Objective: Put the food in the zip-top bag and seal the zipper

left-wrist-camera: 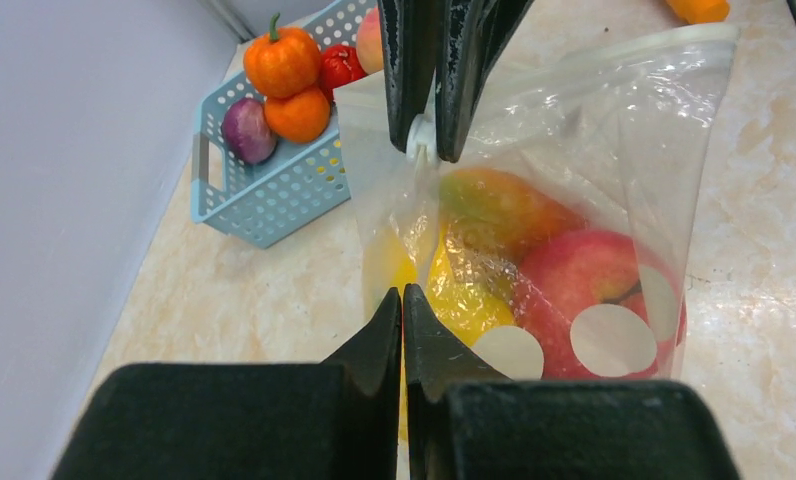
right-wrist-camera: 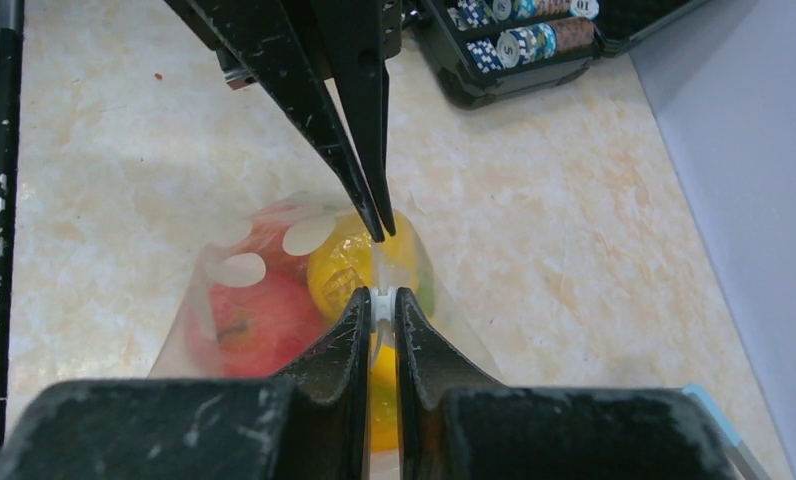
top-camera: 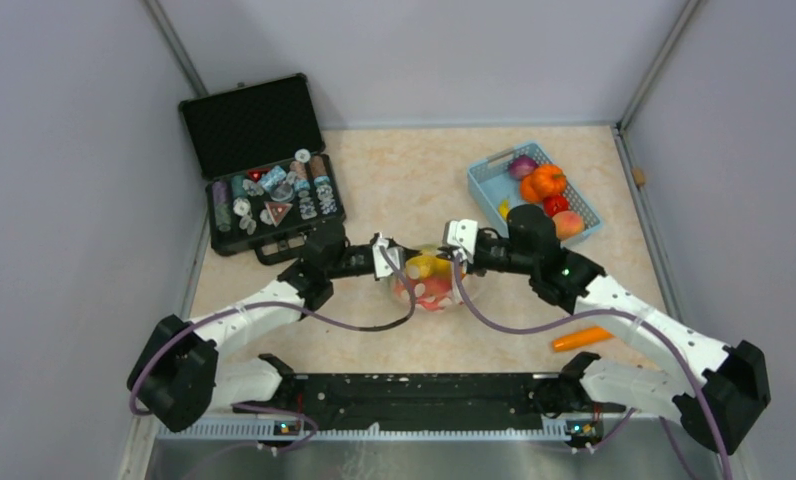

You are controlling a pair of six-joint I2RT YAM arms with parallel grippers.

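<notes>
A clear zip top bag with white dots stands mid-table, holding a red round fruit, a mango-like fruit and something yellow. My right gripper is shut on the white zipper slider along the bag's top edge. My left gripper is shut; nothing shows between its fingers. In the right wrist view the left gripper points down at the bag's top, just past the slider. Whether its tips touch the film, I cannot tell. Both arms partly cover the bag from above.
A blue basket at the back right holds several vegetables and fruits. An open black case with small items stands at the back left. An orange carrot-like item lies at the front right. Bare table surrounds the bag.
</notes>
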